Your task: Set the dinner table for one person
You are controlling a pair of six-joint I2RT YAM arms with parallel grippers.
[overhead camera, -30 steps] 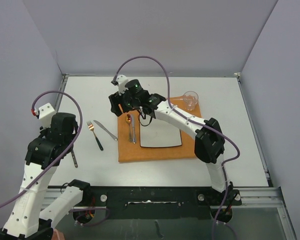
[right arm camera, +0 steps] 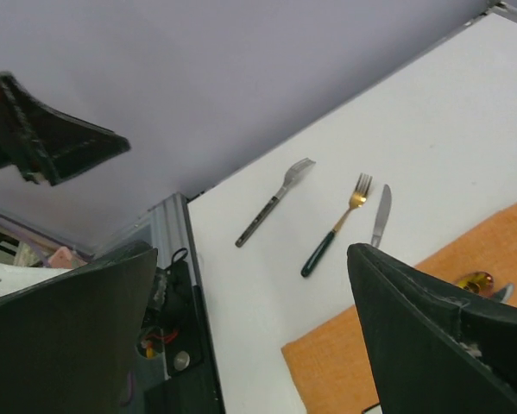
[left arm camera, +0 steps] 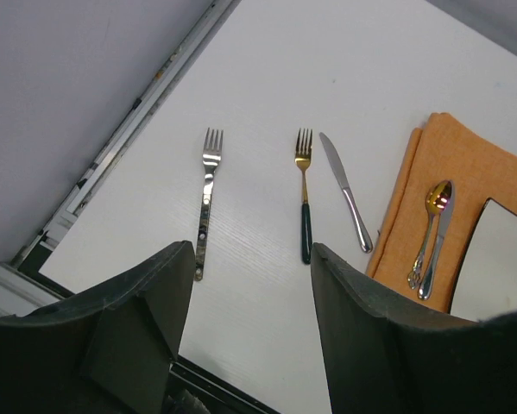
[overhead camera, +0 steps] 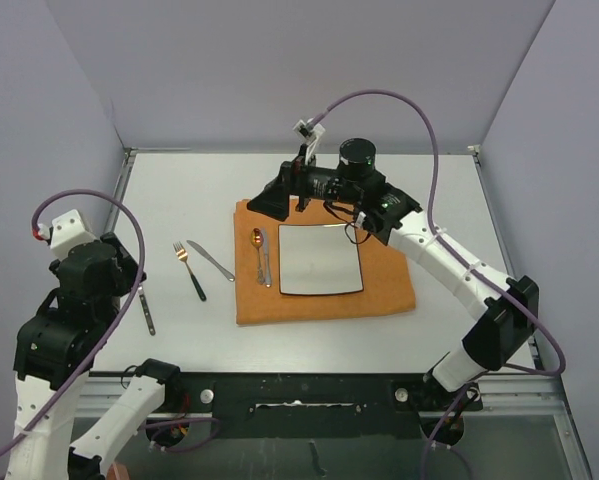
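Observation:
An orange mat [overhead camera: 299,310] carries a pale, dark-rimmed square plate [overhead camera: 319,260], with a gold spoon [overhead camera: 257,240] and a silver knife [overhead camera: 267,262] on its left. Left of the mat lie a silver knife [overhead camera: 211,260], a gold fork with dark handle [left arm camera: 303,190] and a silver fork [left arm camera: 211,172], roughly parallel in the left wrist view. My open left gripper hangs above the left side, nothing between its fingers. My open right gripper is raised over the upper part of the mat, empty.
White table [overhead camera: 179,180] is bordered by walls at back and sides. The right arm reaches across the mat's upper right, hiding part of it. Free table shows at upper left and along the front.
The right arm has risen and shifted rightward, now covering the clear glass seen earlier at upper right. The left arm has moved slightly leftward.

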